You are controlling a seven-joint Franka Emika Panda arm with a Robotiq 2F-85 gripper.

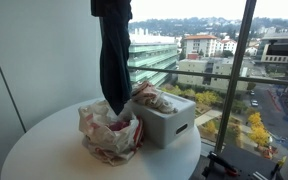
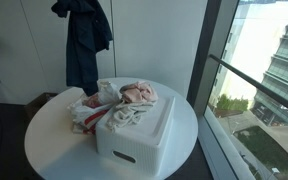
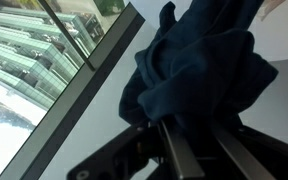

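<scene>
A dark navy cloth hangs down in exterior view 1, its lower end over the open top of the paper bag on the table. Exterior view 2 shows the same cloth bunched at the top and dangling behind the bag. My gripper is shut on this cloth in the wrist view, where dark folds cover most of the fingertips. A crumpled white paper bag with something red inside stands open-topped on the round white table. The gripper itself lies outside both exterior views.
Beside the bag stands a white box, with pale pink and whitish cloths piled on its near-bag side. Windows rise behind the table. The table's left part is bare.
</scene>
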